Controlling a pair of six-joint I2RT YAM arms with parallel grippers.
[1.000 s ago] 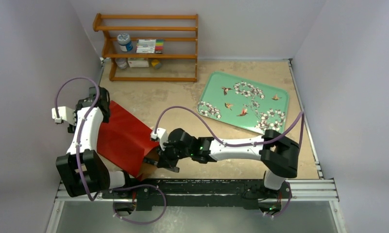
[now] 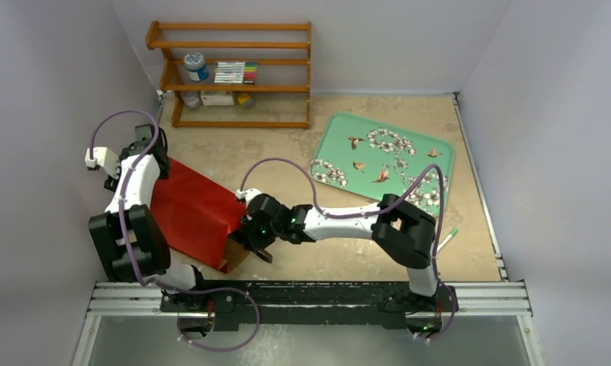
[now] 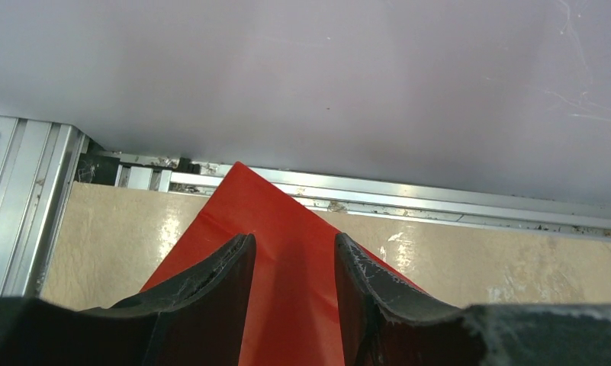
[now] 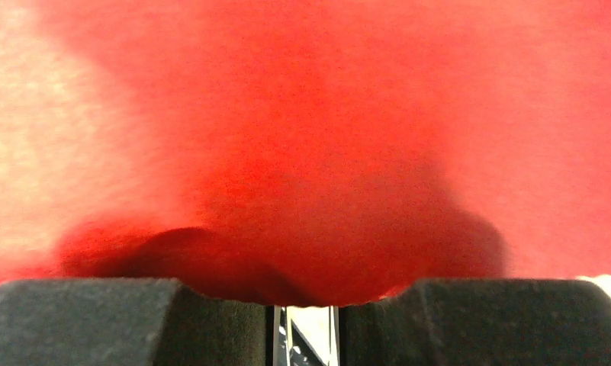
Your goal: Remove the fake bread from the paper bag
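The red paper bag (image 2: 194, 212) lies flat at the left of the table, its brown inside (image 2: 236, 257) showing at the mouth near the front. No bread shows in any view. My left gripper is part open over the bag's closed end, its two fingers apart with the red paper (image 3: 287, 221) below them. At the mouth, my right gripper (image 2: 249, 242) is partly covered by the raised paper. Red paper (image 4: 310, 114) fills most of the right wrist view; below it the right fingers (image 4: 81, 320) stand a narrow gap apart, nothing visible in it.
A green flowered tray (image 2: 340, 137) lies empty at the right. The wooden shelf (image 2: 241, 88) with jars and pens stands at the back left. A green-capped pen (image 2: 447, 240) rests near the right edge. Clear table lies between bag and tray.
The right gripper has moved left, farther into the bag's mouth. The left arm has shifted slightly toward the back. The bag's mouth has changed shape a little.
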